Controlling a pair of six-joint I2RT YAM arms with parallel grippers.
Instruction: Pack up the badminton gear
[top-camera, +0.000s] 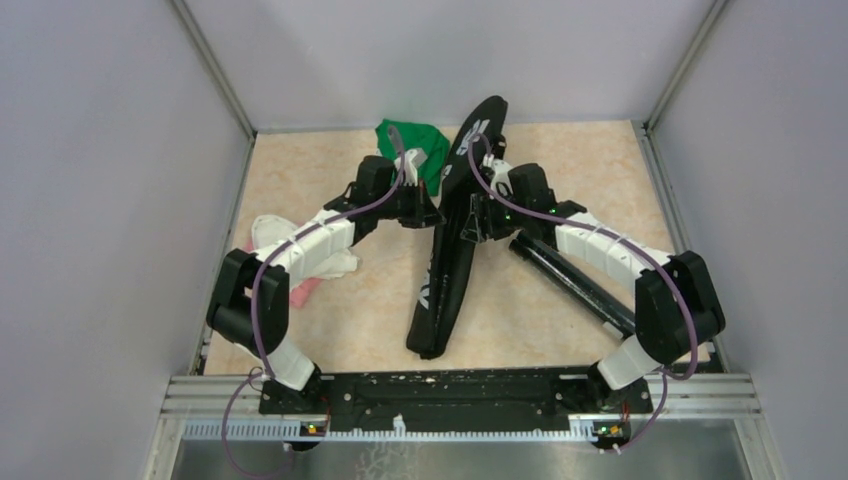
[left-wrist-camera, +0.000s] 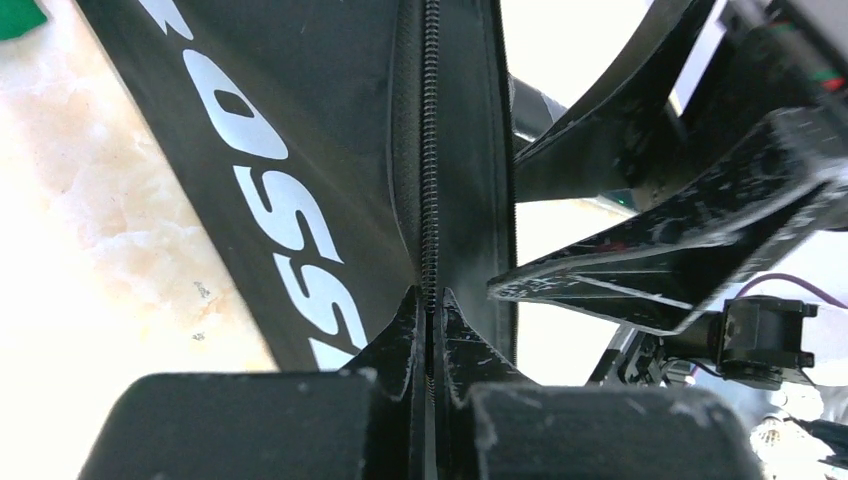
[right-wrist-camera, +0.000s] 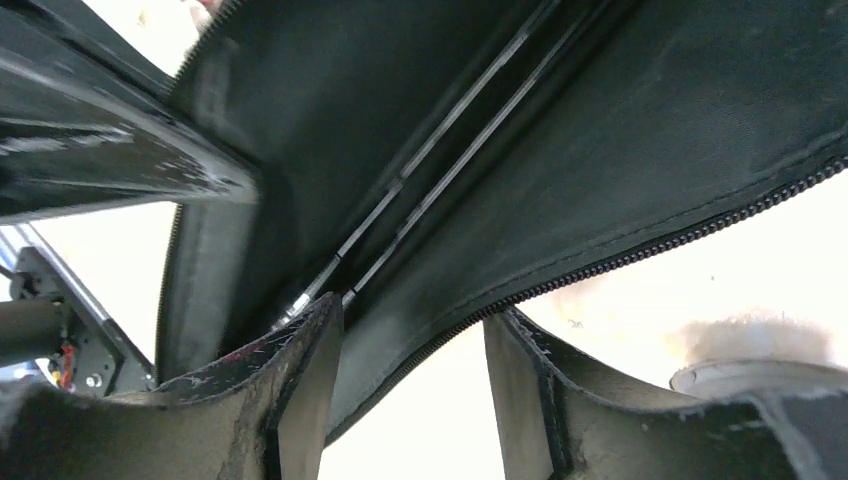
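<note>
A long black racket bag (top-camera: 432, 310) with white lettering lies lengthwise in the middle of the table, its top end leaning right. My left gripper is shut on the bag's zip edge, as far as the left wrist view shows. My right gripper is part open over the bag's open zip edge, its fingers apart. In the right wrist view two thin shafts, seemingly rackets, show inside the bag.
A green cloth (top-camera: 420, 135) lies at the back, white and pink cloths (top-camera: 325, 265) at the left. A black tube (top-camera: 570, 280) lies at the right.
</note>
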